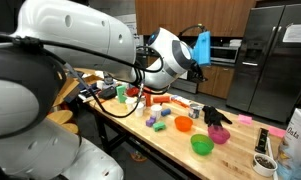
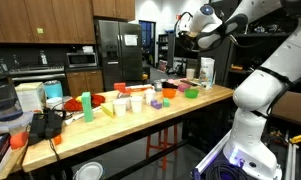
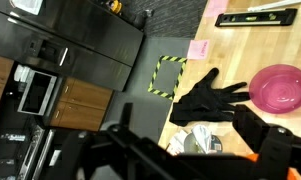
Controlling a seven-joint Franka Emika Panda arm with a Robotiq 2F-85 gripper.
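Note:
My gripper hangs high over the table's far edge, its two dark fingers (image 3: 252, 127) spread apart in the wrist view with no held thing visible between them. In exterior view 1 the arm's blue-marked end (image 1: 202, 50) is well above the tabletop. Below lies a black glove-like cloth (image 3: 205, 97), beside a pink bowl (image 3: 279, 89). An orange bowl (image 1: 183, 124) and a green bowl (image 1: 202, 145) stand nearer the front. Small blue and purple blocks (image 1: 158, 126) are scattered to their left.
White cups (image 2: 137, 103) and a green box (image 2: 87, 104) stand farther along the table. A pale container (image 1: 294, 140) and a dark tray (image 1: 264, 165) occupy the right end. Yellow-black tape (image 3: 168, 76) marks the floor past the table edge.

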